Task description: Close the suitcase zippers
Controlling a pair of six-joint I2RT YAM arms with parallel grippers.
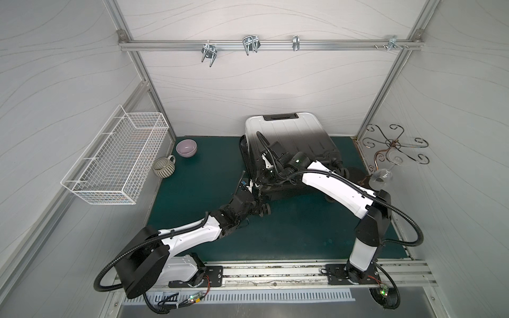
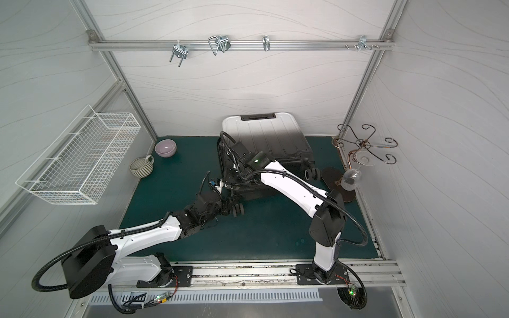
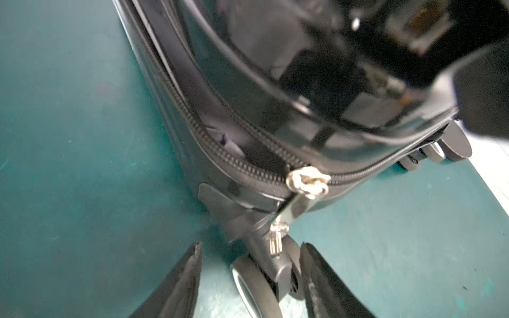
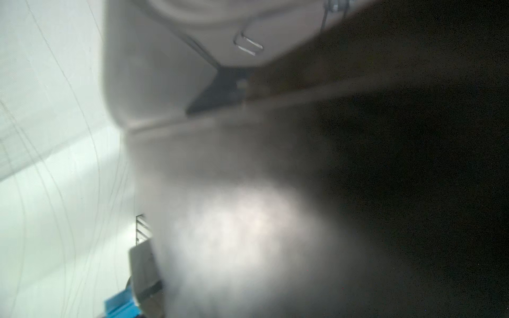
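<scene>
The black suitcase [image 1: 297, 127] lies on the green table, handle side toward the back wall. In the left wrist view, a silver zipper slider [image 3: 308, 181] sits at the corner. Left of it the zipper teeth [image 3: 212, 145] gape apart; to its right they run together. The pull tab [image 3: 276, 238] hangs down in front of a suitcase wheel [image 3: 254, 286]. My left gripper is open, its fingers apart below the tab and nothing held. Over the suitcase's front left part is my right gripper [image 1: 265, 177]; its fingers are hidden, and the right wrist view is mostly blurred, dark shell.
Both arms meet closely at the suitcase's front left corner. A purple bowl [image 1: 186, 148] and striped mug [image 1: 163, 167] stand left, by a white wire basket [image 1: 122, 153]. A metal scroll stand [image 1: 395, 144] is at right. The front table is clear between the arms.
</scene>
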